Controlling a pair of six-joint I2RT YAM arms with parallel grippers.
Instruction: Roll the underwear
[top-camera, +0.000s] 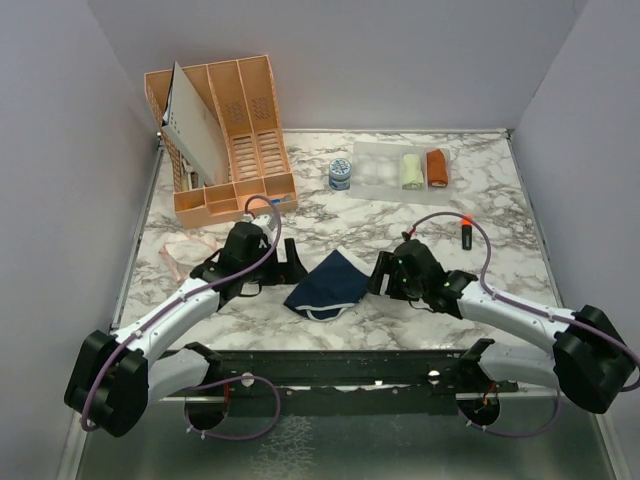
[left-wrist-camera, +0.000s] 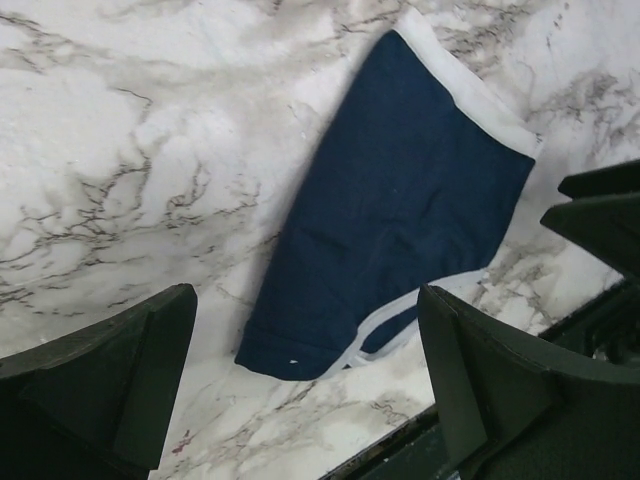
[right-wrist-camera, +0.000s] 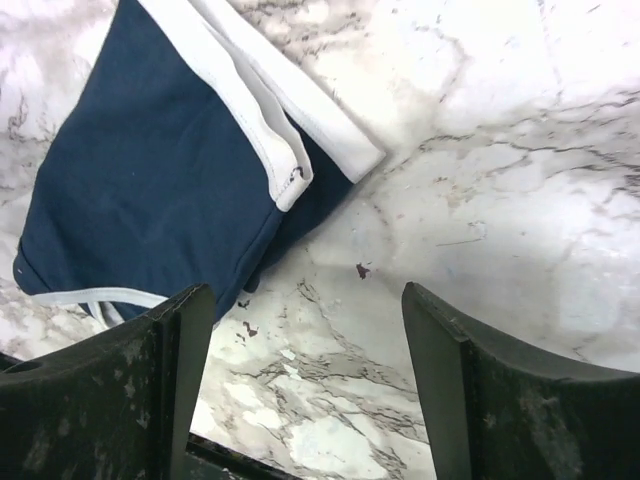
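The underwear (top-camera: 330, 285), dark navy with white bands, lies folded and slanting on the marble table between both grippers. In the left wrist view the navy cloth (left-wrist-camera: 370, 210) spreads ahead of the fingers, flat. My left gripper (top-camera: 293, 262) stands open at its upper left side, with no cloth gripped. At the cloth's right edge hovers my right gripper (top-camera: 379, 275); its fingers (right-wrist-camera: 170, 350) are apart and nothing is held between them. A doubled white waistband (right-wrist-camera: 265, 110) shows in the right wrist view, its layers slightly offset.
A clear tray (top-camera: 375, 175) at the back holds a green roll (top-camera: 412, 171) and an orange roll (top-camera: 437, 168). Beside it stands a blue tin (top-camera: 340, 174). An orange organizer (top-camera: 240, 130) occupies the back left; white cloth (top-camera: 187, 252) lies at left.
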